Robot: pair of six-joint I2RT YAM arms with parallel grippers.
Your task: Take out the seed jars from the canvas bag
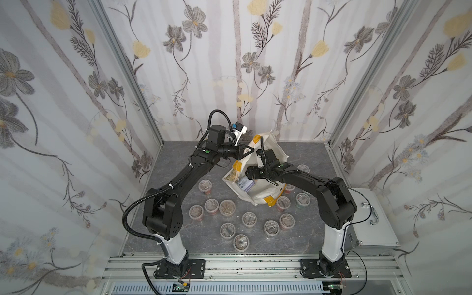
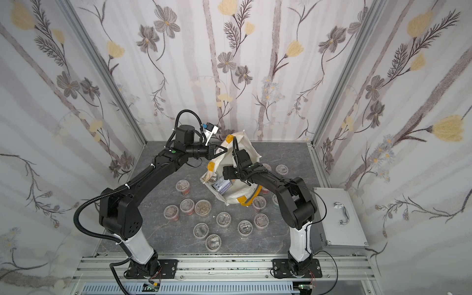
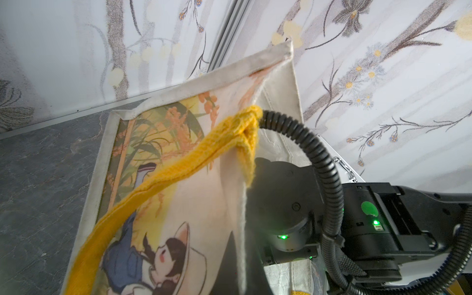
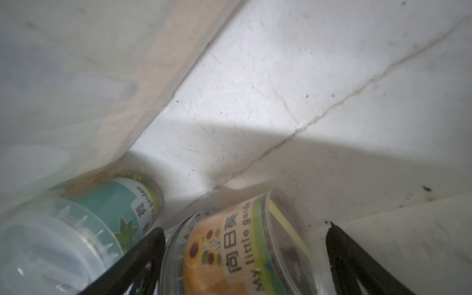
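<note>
The cream canvas bag (image 1: 268, 194) with yellow handles (image 3: 172, 174) sits at mid-table. My left gripper (image 1: 245, 151) is at its left upper rim; whether it grips cloth is unclear. My right gripper is inside the bag, fingers part open on either side of a seed jar with an orange sunflower label (image 4: 216, 250). A teal-labelled jar (image 4: 118, 206) lies beside it, and a clear plastic jar end (image 4: 49, 250) is at lower left.
Several seed jars (image 1: 249, 219) stand on the grey table (image 1: 172, 162) in front of and beside the bag. A white metal box (image 1: 373, 231) is at the right.
</note>
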